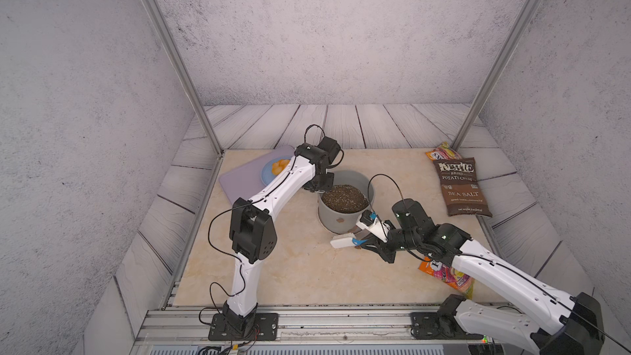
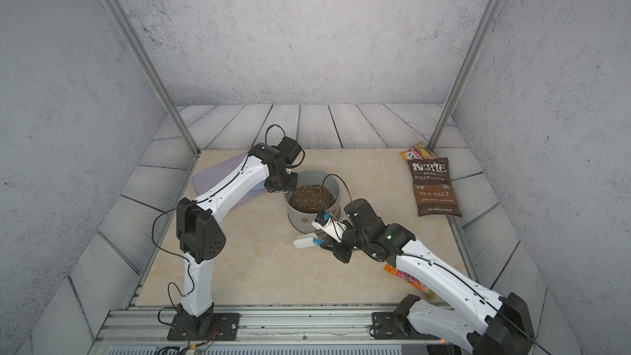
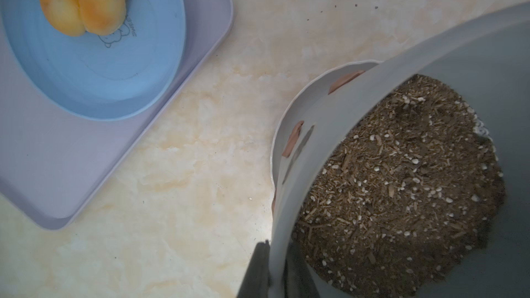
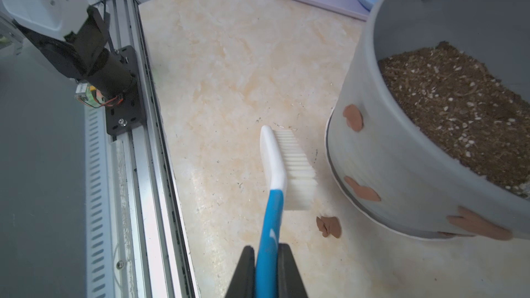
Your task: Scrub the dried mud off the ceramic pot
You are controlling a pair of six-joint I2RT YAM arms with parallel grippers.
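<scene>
The grey ceramic pot (image 1: 338,223) holds brown soil (image 3: 397,198) and stands upright on the table. Brown mud patches (image 4: 361,188) cling to its outer wall, and a loose mud piece (image 4: 329,226) lies on the table beside it. In the left wrist view my left gripper is shut on the pot's rim. My right gripper is shut on the blue handle of a white-headed brush (image 4: 272,157). The brush head hangs in front of the pot, bristles facing the wall but apart from it.
A blue plate (image 3: 110,99) with yellow bread sits on a lilac tray (image 3: 49,187) at the back left. A brown chip bag (image 1: 462,187) and candy bags (image 1: 447,274) lie along the right side. The front left table is bare.
</scene>
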